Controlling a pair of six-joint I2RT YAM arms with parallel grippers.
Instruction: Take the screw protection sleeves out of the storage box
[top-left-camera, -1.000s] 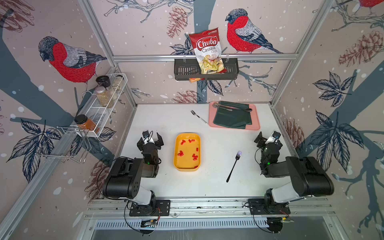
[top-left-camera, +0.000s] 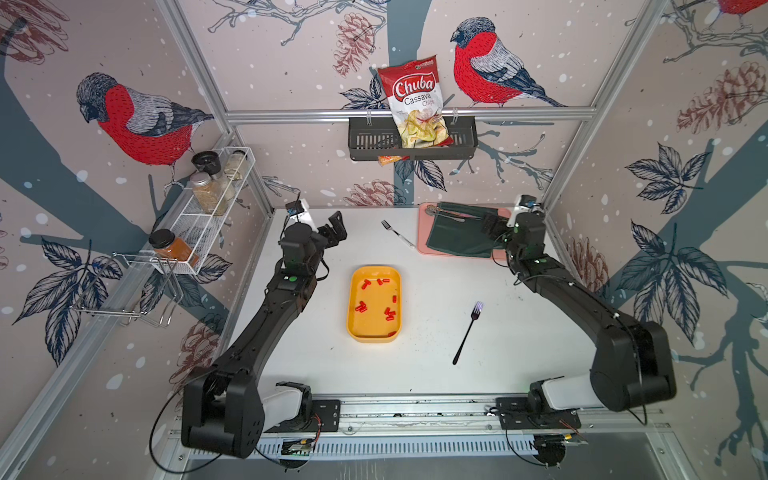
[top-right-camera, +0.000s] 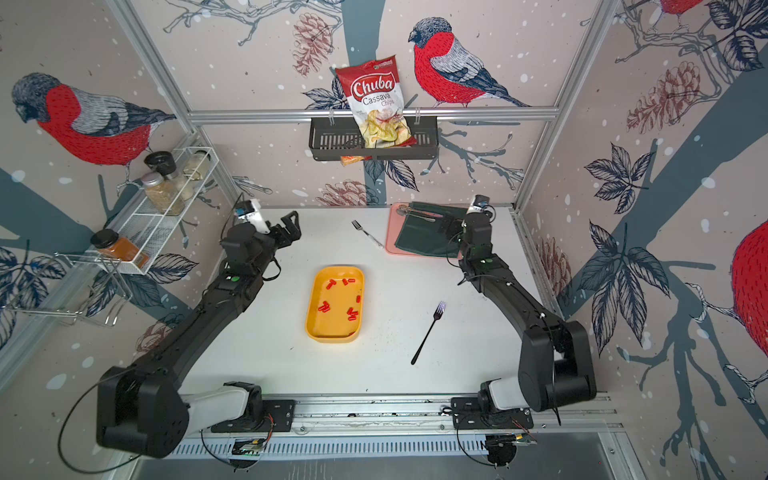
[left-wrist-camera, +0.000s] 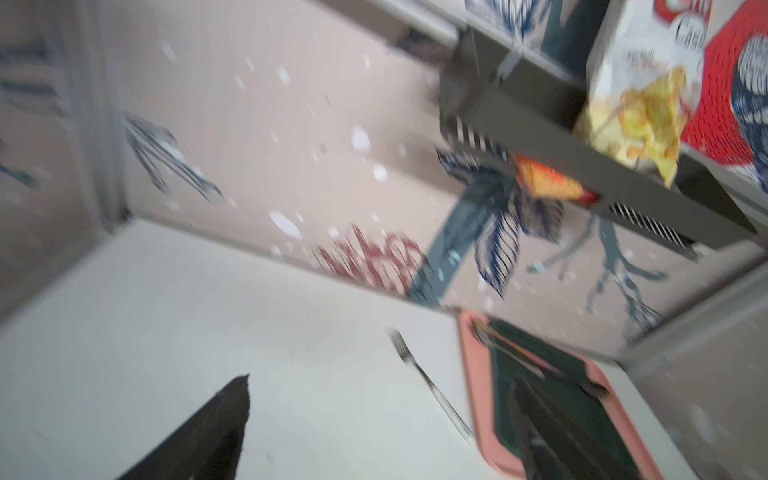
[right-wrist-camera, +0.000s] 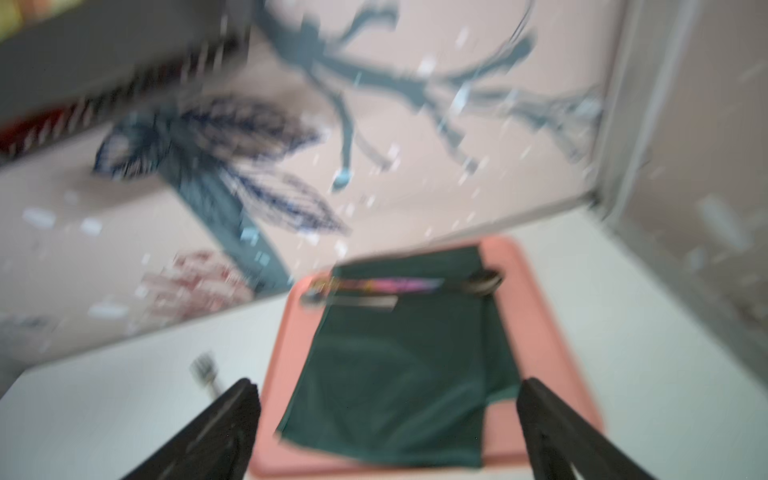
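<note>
An orange box (top-left-camera: 372, 329) (top-right-camera: 332, 328) stands left of the table's middle, with several small red sleeves (top-left-camera: 361, 307) (top-right-camera: 323, 307) scattered on its floor. My left gripper (top-left-camera: 331, 227) (top-right-camera: 285, 229) hangs open above the back left of the table, behind and left of the box, its fingers empty. My right gripper (top-left-camera: 497, 226) (top-right-camera: 450, 226) is open over the pink tray at the back right, also empty. Both wrist views are blurred and do not show the box.
The pink tray (top-left-camera: 425, 249) holds a green cloth and cutlery. A fork (top-left-camera: 397, 233) lies behind the box, another (top-left-camera: 468, 333) to its right. A hanging shelf (top-left-camera: 368, 140) with chips is on the back wall; a wire rack (top-left-camera: 196, 264) with jars is left.
Both arms have risen and reached out from their folded pose toward the back of the table. The box, the sleeves and the other objects have stayed where they were.
</note>
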